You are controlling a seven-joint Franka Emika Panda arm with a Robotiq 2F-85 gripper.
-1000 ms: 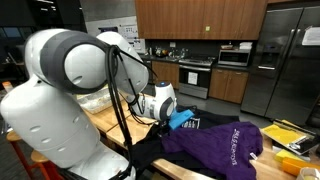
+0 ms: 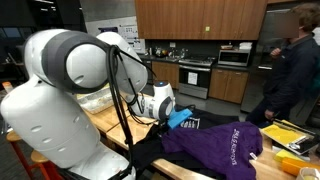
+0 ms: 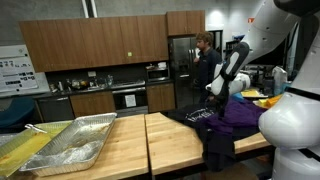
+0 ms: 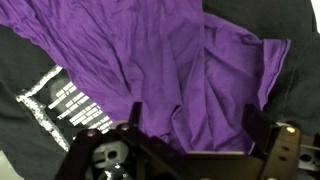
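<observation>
A crumpled purple cloth (image 2: 215,145) lies spread over a black cloth (image 2: 148,152) on the wooden table. White printing (image 4: 70,103) shows on the black cloth in the wrist view. My gripper is open above the purple cloth (image 4: 150,55), its dark fingertips wide apart at the bottom of that view. Only cloth shows below the gap, and nothing is held. In the second exterior view the arm reaches over the purple cloth (image 3: 238,115) from the right; its fingertips are too small there to make out.
Foil trays (image 3: 75,141) stand at the table's far end. Yellow items (image 2: 288,136) sit at the near right edge. A person (image 2: 292,65) stands close beside the table. Bare wood (image 3: 120,145) lies free between the trays and the cloths.
A person has come into view at the right, beside the table. The arm and both cloths look unmoved.
</observation>
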